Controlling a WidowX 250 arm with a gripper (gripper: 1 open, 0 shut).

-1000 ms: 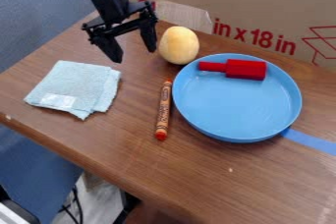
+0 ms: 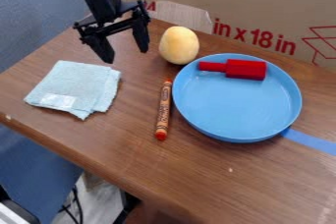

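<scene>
My black gripper (image 2: 126, 49) hangs open above the back left of the wooden table, left of a pale yellow, egg-shaped object (image 2: 179, 44), with nothing between its fingers. A folded light blue cloth (image 2: 74, 85) lies on the left. An orange marker (image 2: 164, 109) lies lengthwise in the middle. On the right is a blue plate (image 2: 237, 107) with a red object (image 2: 245, 69) with a handle on its back part.
A cardboard box (image 2: 282, 12) stands behind the table. Blue tape (image 2: 313, 141) runs to the right of the plate. The front of the table (image 2: 237, 189) is clear; its left edge drops to the floor.
The gripper has shifted slightly to the left over the last second. The objects on the table have not moved.
</scene>
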